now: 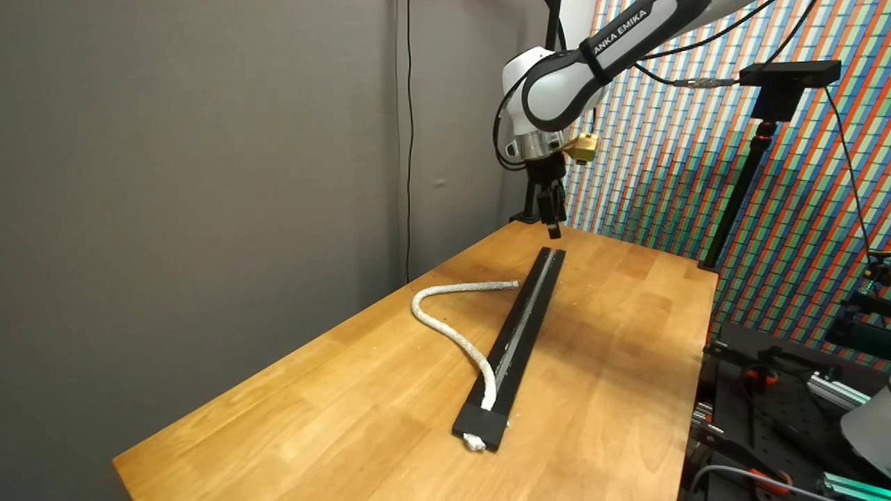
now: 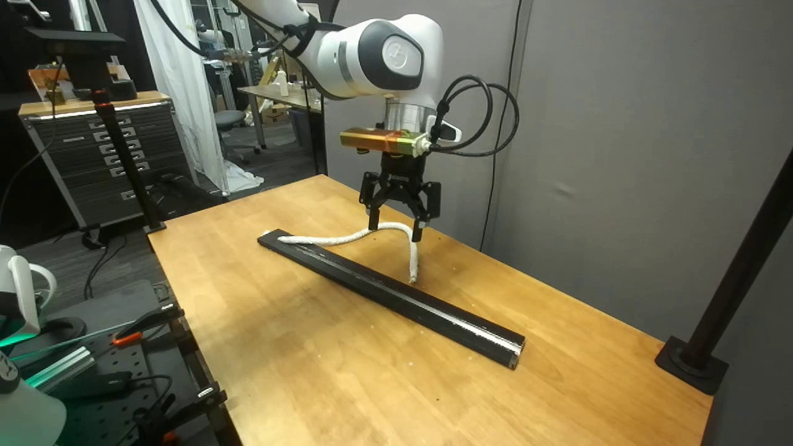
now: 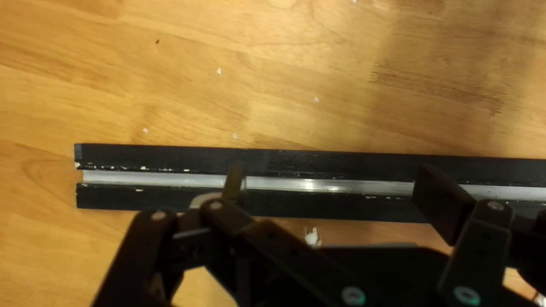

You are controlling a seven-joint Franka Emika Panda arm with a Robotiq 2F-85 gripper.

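A long black channel (image 1: 532, 310) with a pale groove along its middle lies flat on the wooden table. One end of the white rope (image 1: 452, 333) sits under the black block at the channel's near end. From there the rope curves out of the groove onto the table, and its loose tip (image 3: 312, 237) rests beside the channel. My gripper (image 2: 394, 233) hangs above the table, fingers apart and empty. In the wrist view both fingers (image 3: 443, 204) appear over the channel and hide parts of it.
The grey wall (image 1: 250, 167) runs along one side of the table. A black post (image 2: 743, 260) stands at a table corner, and another post (image 1: 739, 196) carries a camera. Around the channel the tabletop (image 2: 297, 349) is clear except for the white rope and a few small pale flecks.
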